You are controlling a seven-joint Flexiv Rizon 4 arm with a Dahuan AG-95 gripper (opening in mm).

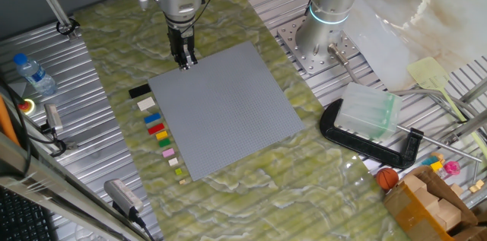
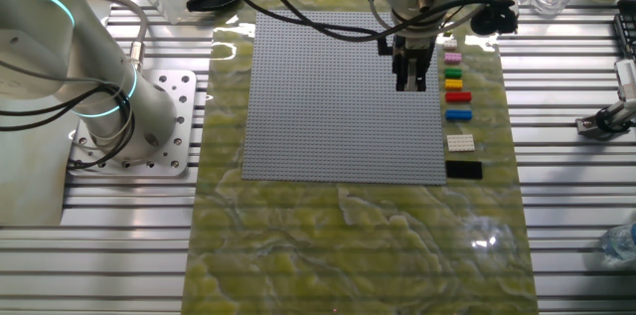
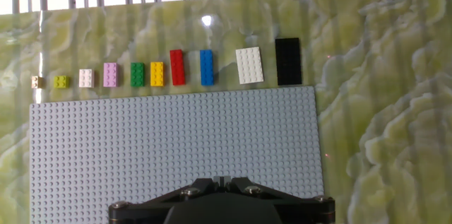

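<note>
My gripper (image 1: 188, 65) hangs over the edge strip of the grey studded baseplate (image 1: 228, 112). Its black fingers come together at the bottom centre of the wrist view, so it looks shut, and nothing shows between them. Along one side of the plate lies a row of bricks: black (image 3: 288, 61), white (image 3: 248, 66), blue (image 3: 206, 67), red (image 3: 177, 67), yellow (image 3: 157, 73), green (image 3: 137, 74), pink (image 3: 111, 74), a smaller white one (image 3: 86, 78), lime (image 3: 61, 81) and a tiny tan one (image 3: 36, 81). No brick stands on the visible plate surface.
My arm's base (image 1: 313, 43) is bolted beyond the green marbled mat (image 1: 289, 188). Past the mat's edge sit a black clamp (image 1: 373, 146), a clear plastic box (image 1: 368, 110), a small basketball (image 1: 386, 179) and a cardboard box (image 1: 426, 210). A bottle (image 1: 35, 74) stands far left.
</note>
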